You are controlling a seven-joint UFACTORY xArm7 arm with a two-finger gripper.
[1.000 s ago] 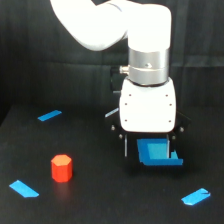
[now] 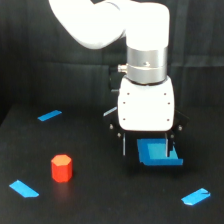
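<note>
My white gripper (image 2: 146, 151) hangs over the right half of the dark table, its two thin fingers spread wide. Nothing shows between them. Low behind the fingers is a blue square tray or box (image 2: 174, 160), partly covered by the gripper. Whether the fingertips touch it cannot be told from this angle. A red hexagonal block (image 2: 62, 168) stands upright by itself on the left, well apart from the gripper.
Strips of blue tape lie flat on the table: one at the back left (image 2: 49, 115), one at the front left (image 2: 23, 188) and one at the front right (image 2: 196, 197). The table between block and tray is clear. A dark curtain (image 2: 50, 60) hangs behind.
The gripper has shifted very slightly to the left. The red block and the blue tray look unmoved.
</note>
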